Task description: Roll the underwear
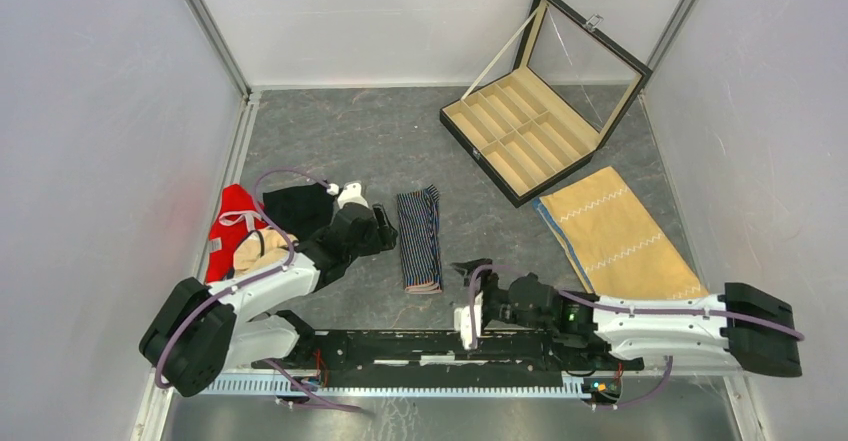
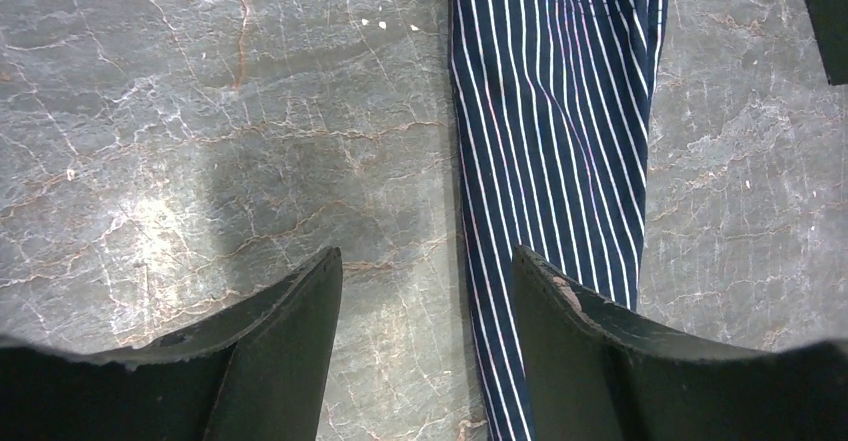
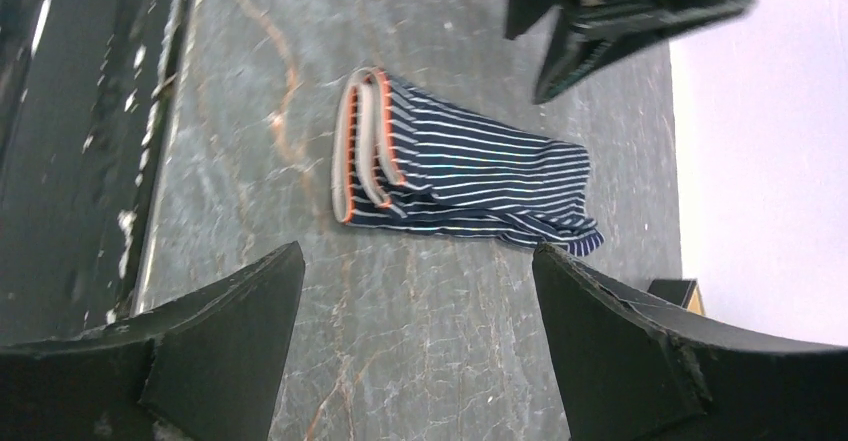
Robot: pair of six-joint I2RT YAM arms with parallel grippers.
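Note:
The underwear (image 1: pixel 420 241), dark blue with thin white stripes, lies folded into a long narrow strip in the middle of the table. Its near end shows orange-edged waistband layers (image 3: pixel 362 151) in the right wrist view. My left gripper (image 1: pixel 388 229) stands open beside the strip's left edge. In the left wrist view its right finger (image 2: pixel 575 331) covers part of the cloth, and nothing is held. To the right of the near end, my right gripper (image 1: pixel 462 296) is open and apart from the cloth, with bare table between its fingers.
An open box with compartments (image 1: pixel 520 131) stands at the back right. A yellow cloth (image 1: pixel 625 236) lies at the right. Left of the left arm are black (image 1: pixel 297 209), red (image 1: pixel 232 223) and beige (image 1: pixel 262 249) garments. Clear table lies behind the strip.

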